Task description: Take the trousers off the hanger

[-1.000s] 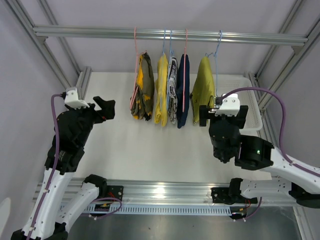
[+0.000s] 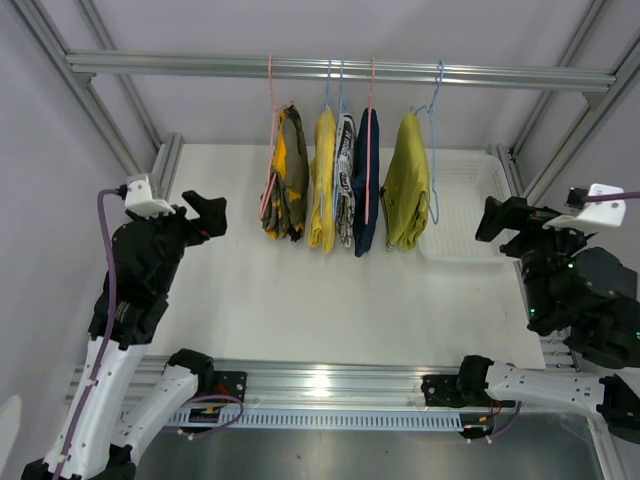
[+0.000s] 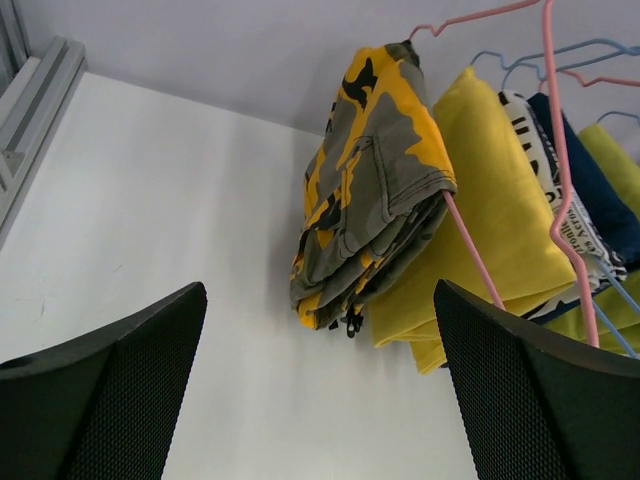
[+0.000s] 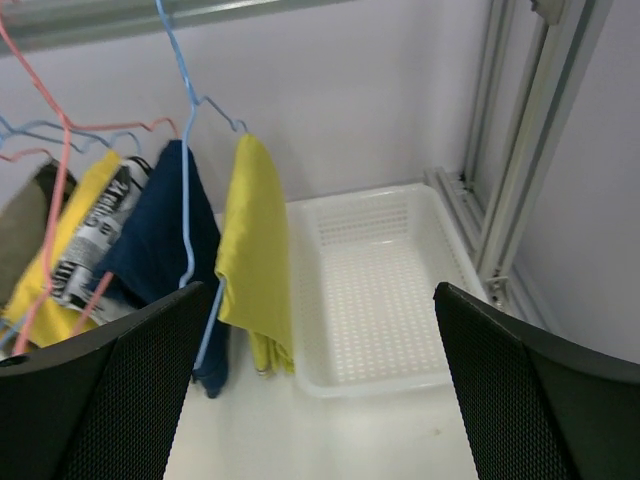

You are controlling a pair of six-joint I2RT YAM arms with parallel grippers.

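Folded trousers hang on pink and blue hangers from the rail [image 2: 220,64]: a camouflage pair [image 2: 291,175], a yellow pair [image 2: 322,180], a patterned pair [image 2: 344,180], a navy pair [image 2: 365,150] and an olive-yellow pair [image 2: 405,180] at the right end. My left gripper [image 2: 200,212] stands open left of the camouflage pair, which also shows ahead in the left wrist view [image 3: 370,170]. My right gripper [image 2: 510,220] is open to the right of the olive-yellow pair, whose hanger shows ahead in the right wrist view. Neither gripper has anything between its fingers.
A white basket [image 2: 480,254] sits at the back right, behind the olive-yellow pair and my right gripper. The white board [image 2: 300,310] is bare in front of and left of the hanging clothes. Metal frame posts stand at both sides.
My right gripper has swung outward to the right, away from the front of the olive-yellow trousers. The left arm has barely moved, and the hanging clothes look the same.
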